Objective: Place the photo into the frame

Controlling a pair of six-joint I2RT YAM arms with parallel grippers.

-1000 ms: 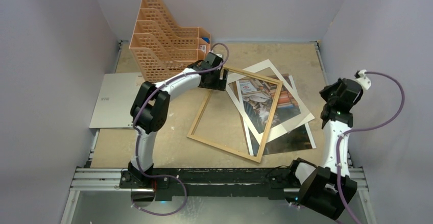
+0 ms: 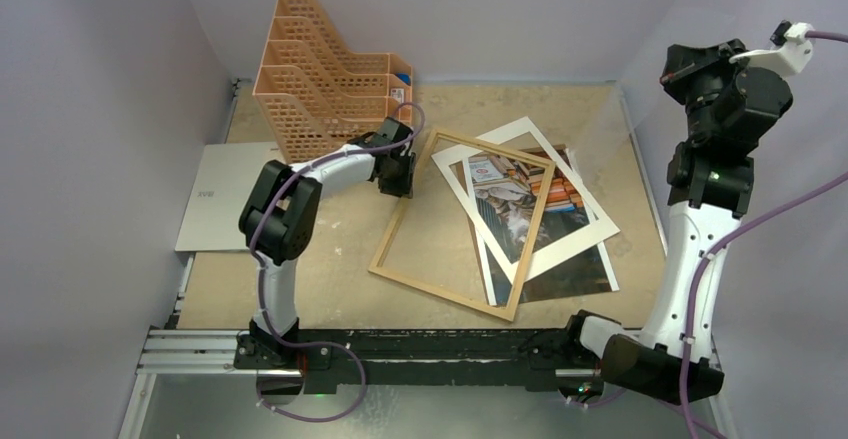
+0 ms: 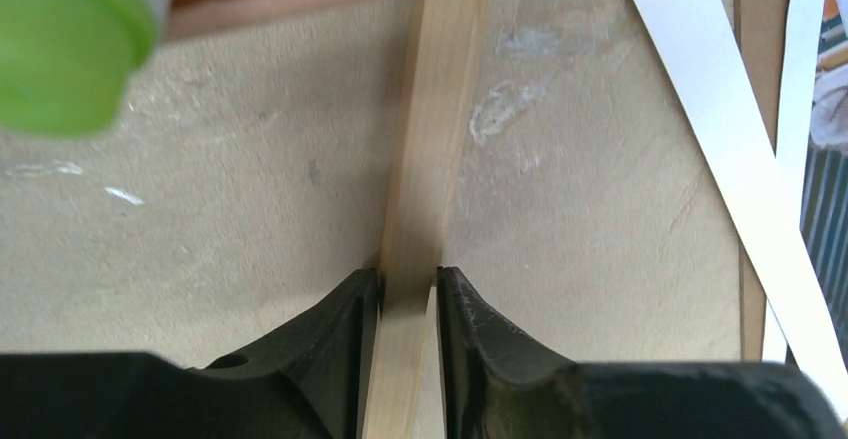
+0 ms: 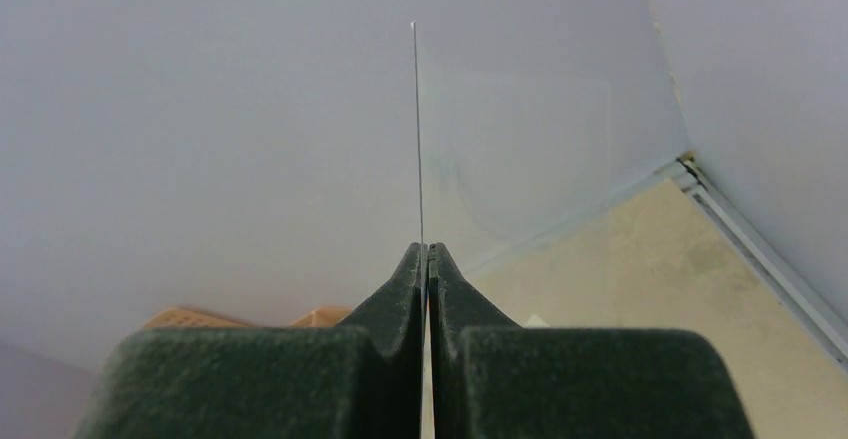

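Observation:
The wooden frame (image 2: 440, 291) lies on the table, partly over white mats (image 2: 572, 244) and the photo (image 2: 500, 191). My left gripper (image 2: 400, 185) is down on the frame's left bar (image 3: 430, 119), one finger on each side of it, close against it. My right gripper (image 2: 672, 77) is raised at the right, shut on a thin transparent sheet (image 4: 515, 159), seen almost clear in the right wrist view.
An orange slotted organiser (image 2: 310, 89) stands at the back left. A pale board (image 2: 215, 199) lies at the left. Walls bound the back and sides; bare table shows at the front left.
My left gripper has moved down-left along the frame and narrowed round its bar. The right arm has risen toward the back with the sheet.

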